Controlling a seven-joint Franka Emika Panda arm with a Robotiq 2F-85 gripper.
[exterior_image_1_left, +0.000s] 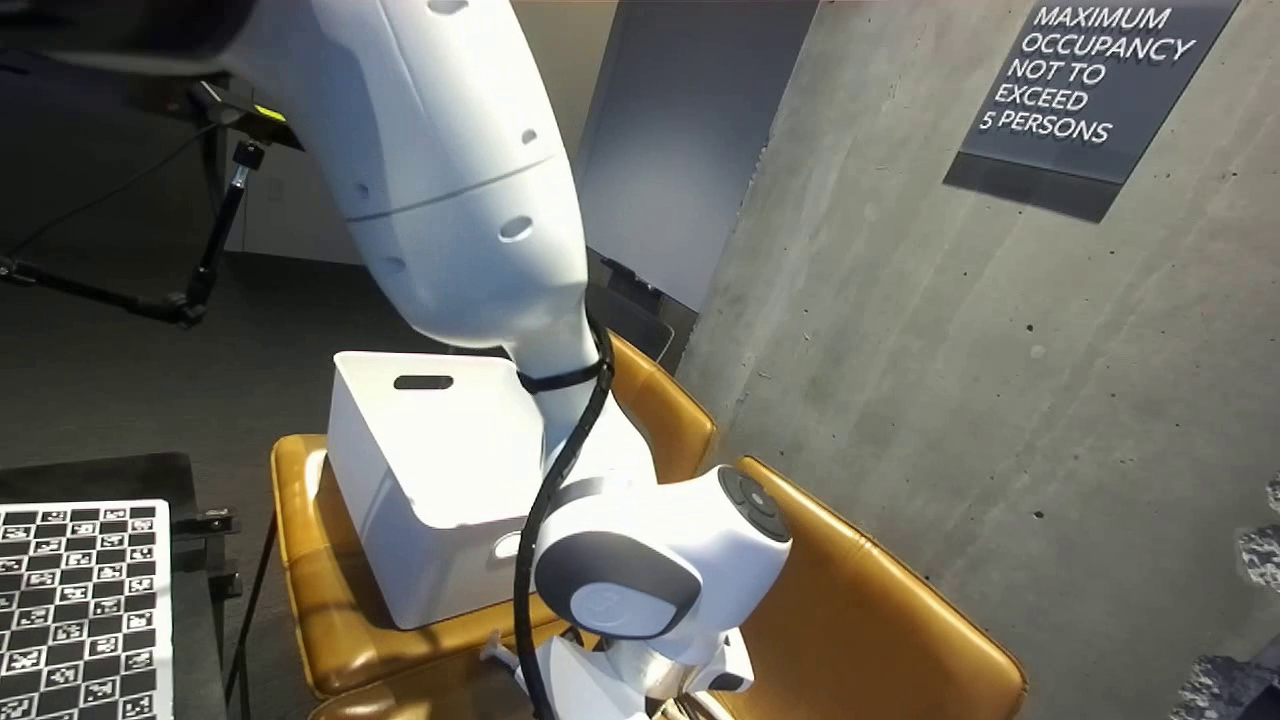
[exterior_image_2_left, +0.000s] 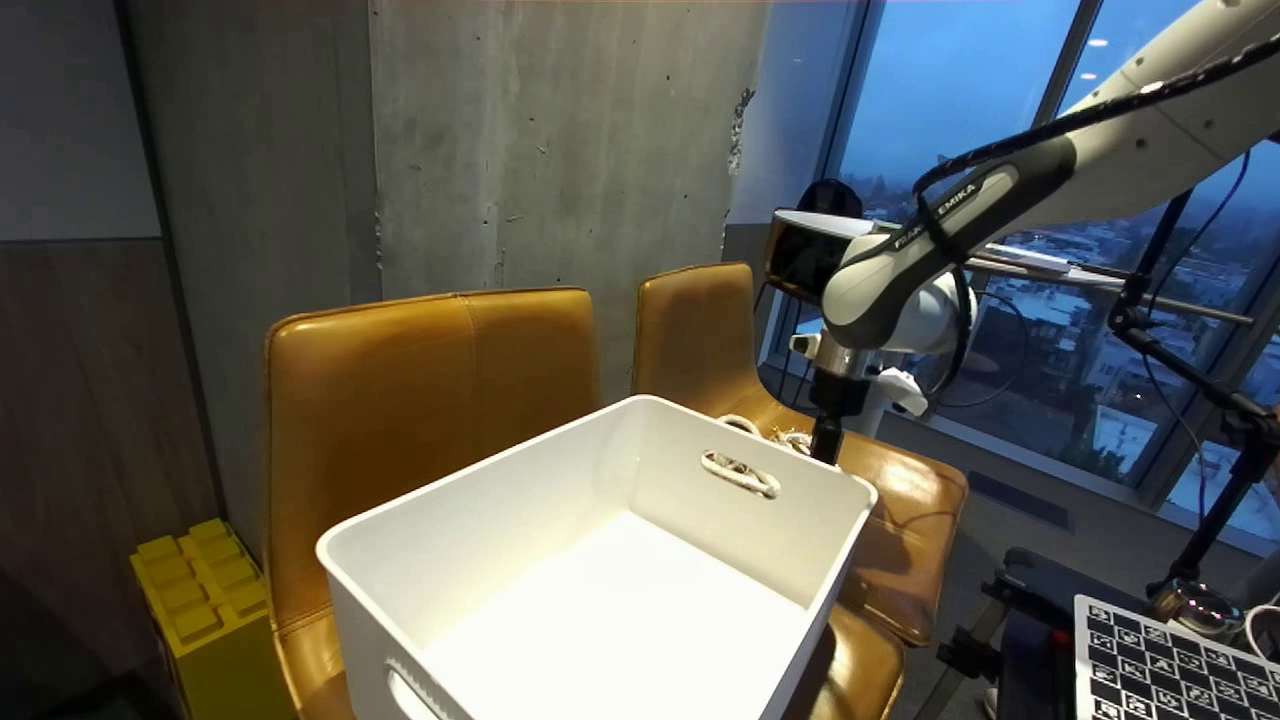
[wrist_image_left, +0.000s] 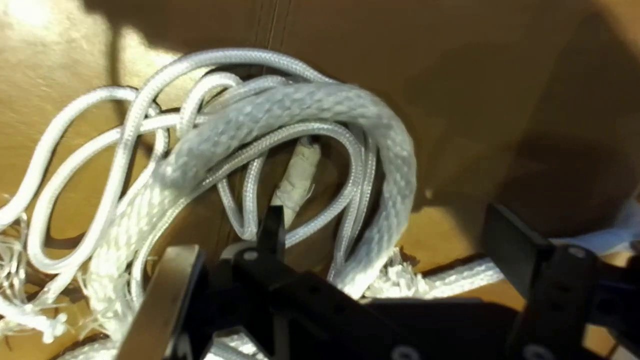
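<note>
A thick white braided rope lies in a loop on the tan chair seat in the wrist view, tangled with thinner white cord. Frayed strands show at the lower left. My gripper is open above the rope, its fingers wide apart. Part of the loop appears in the gap between them, but how far below the fingertips it lies I cannot tell. Exterior view 2 has the gripper pointing down behind the white box. In exterior view 1 the fingers are out of sight at the bottom edge.
The white box stands on one tan chair, its visible floor bare. Its rim is close to my gripper in exterior view 2. Behind the rope's seat rises a chair back. A patterned board lies off to one side.
</note>
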